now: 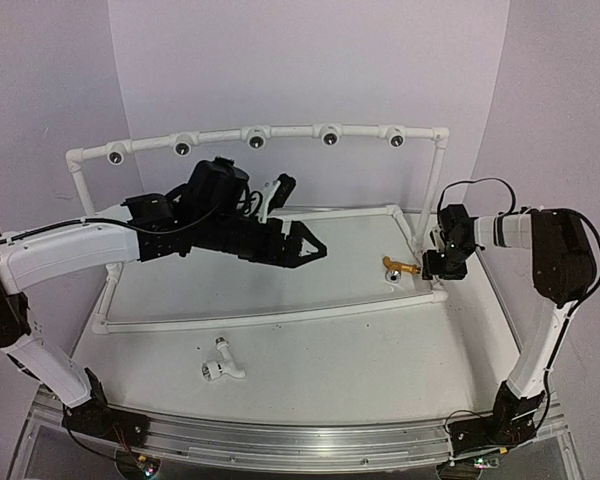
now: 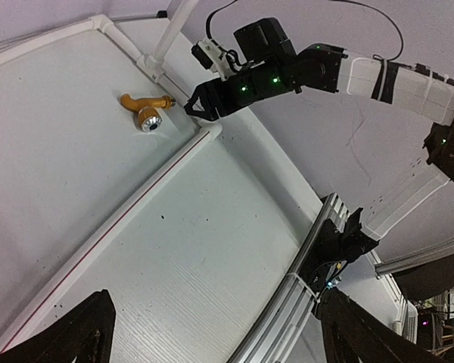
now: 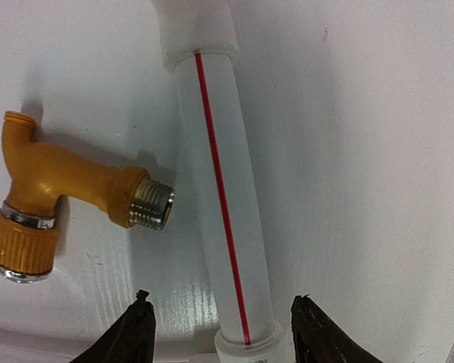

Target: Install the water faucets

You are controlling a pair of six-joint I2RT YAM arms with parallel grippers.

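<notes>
An orange faucet (image 1: 400, 266) with a threaded metal end lies at the right of the framed board, beside the pipe; it also shows in the left wrist view (image 2: 140, 106). My right gripper is open just to the right of it, over the pipe, with nothing between its fingers. My left gripper (image 1: 305, 245) hangs open over the middle of the board, nothing held in it (image 2: 219, 348). A white faucet (image 1: 222, 367) lies on the bare table front left. Along the top rail (image 1: 290, 131) are several fittings with metal sockets.
White pipes frame the board (image 1: 190, 280), with uprights at both sides. Walls surround the back and sides. The front of the table (image 1: 350, 360) is mostly clear, up to the aluminium edge (image 1: 300, 425).
</notes>
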